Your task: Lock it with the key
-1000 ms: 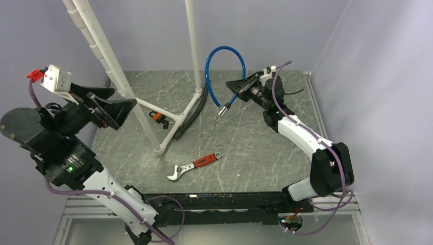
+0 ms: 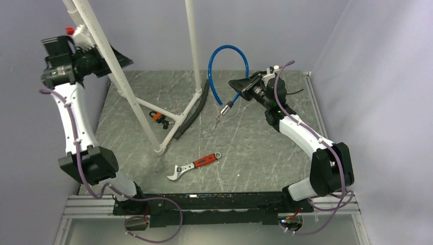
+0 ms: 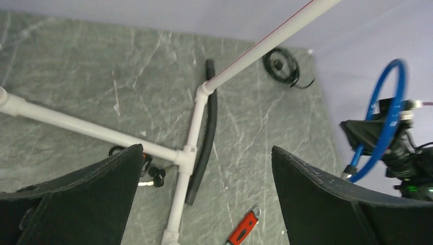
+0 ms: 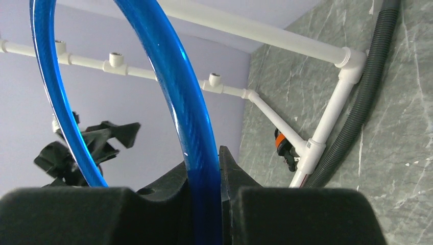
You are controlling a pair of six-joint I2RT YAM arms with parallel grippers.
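A blue cable lock [image 2: 229,47] is held up in a loop by my right gripper [image 2: 238,88], which is shut on the blue cable [image 4: 196,132]. From the loop's lower end hangs the silver lock cylinder [image 2: 226,108], with the key [image 2: 217,121] dangling at its tip. My left gripper [image 2: 127,62] is up at the left behind a white pipe, far from the lock. In the left wrist view its fingers [image 3: 97,191] stand wide apart with nothing between them, and the blue loop [image 3: 390,115] shows at the far right.
A white pipe frame [image 2: 176,118] stands at left centre, between the arms. Against it lie a dark corrugated hose [image 2: 192,120] and an orange-black item [image 2: 159,118]. A red-handled wrench [image 2: 195,164] rests in front. The floor's right middle is free.
My left arm has swung back and away from the front left, its gripper now behind the white pipe. The right arm and the lock have barely shifted, slightly rightward.
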